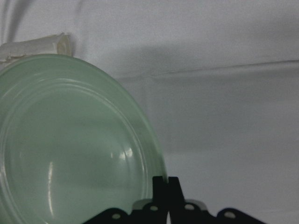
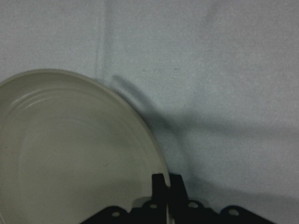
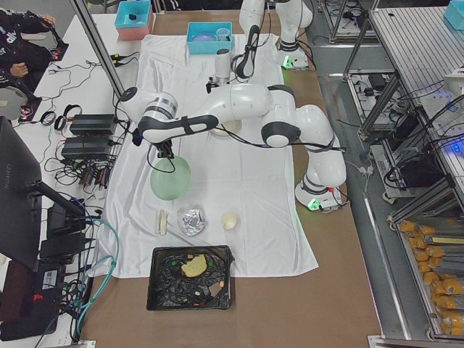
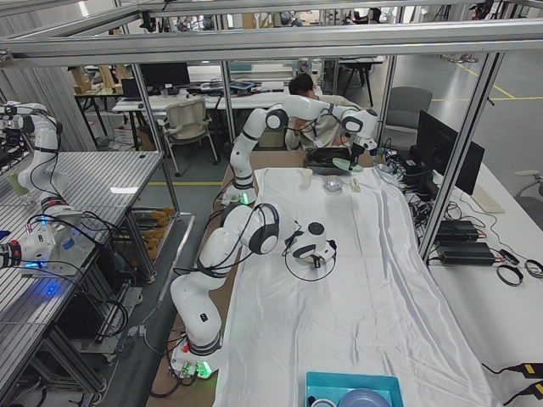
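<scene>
My left gripper (image 3: 166, 151) is shut on the rim of a green plate (image 3: 170, 181) held up above the white cloth; the left wrist view shows the rim running into its fingertips (image 1: 158, 184). My right gripper (image 4: 317, 261) is at a cream plate (image 2: 74, 149), which the arms mostly hide in both camera views. In the right wrist view its fingers (image 2: 177, 184) are shut on that plate's rim.
A black tray (image 3: 190, 293) with food items lies at one end. A foil dish (image 3: 191, 220), a pale cup (image 3: 229, 220) and a rolled item (image 3: 162, 222) lie near it. A blue bin (image 3: 209, 47) stands at the other end. Open cloth (image 4: 356, 331) surrounds the plates.
</scene>
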